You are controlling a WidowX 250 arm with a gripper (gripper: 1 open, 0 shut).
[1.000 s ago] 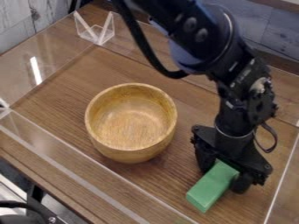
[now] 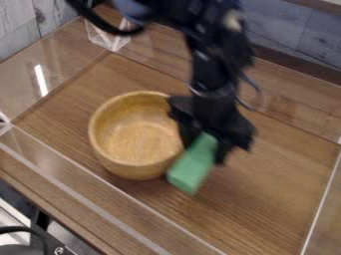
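Observation:
My gripper (image 2: 200,139) is motion-blurred over the right side of a tan bowl (image 2: 127,134), shut on a green object (image 2: 193,167). The green object hangs at the bowl's right side, its lower end outside the rim; whether it touches the bowl cannot be told.
The wooden table (image 2: 253,214) is clear at the front right and at the left. A clear plastic item (image 2: 110,30) stands at the back left, near the table's edge.
My gripper has moved left and up from the front right with the green object, to beside and partly over the bowl.

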